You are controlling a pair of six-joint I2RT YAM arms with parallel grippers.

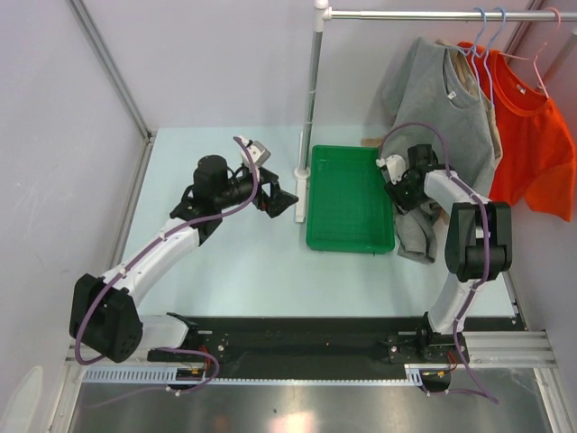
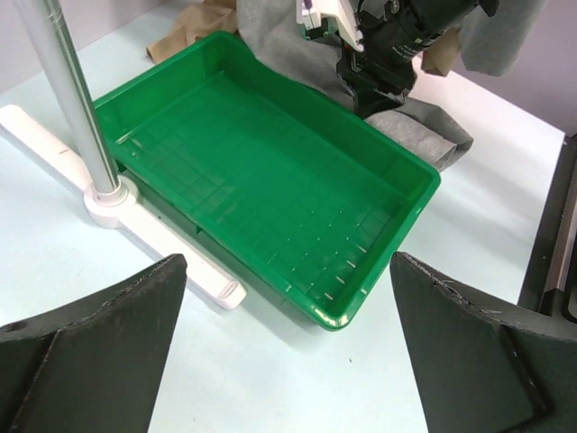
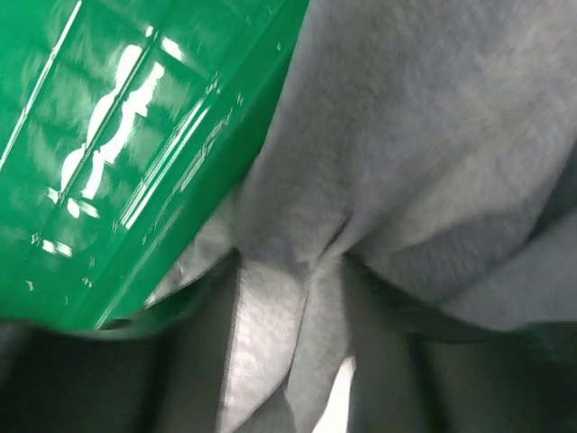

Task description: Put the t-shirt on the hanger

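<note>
A grey t-shirt hangs at the right of the rail, its cloth falling to the table beside the green bin. My right gripper is down on the low grey cloth at the bin's right edge; in the right wrist view its blurred fingers sit over folds, and I cannot tell whether they pinch any. My left gripper stands open with nothing between its fingers, left of the bin.
A green bin is empty beside the rail's post. An orange shirt hangs at the far right, with hangers on the rail. The table's left is clear.
</note>
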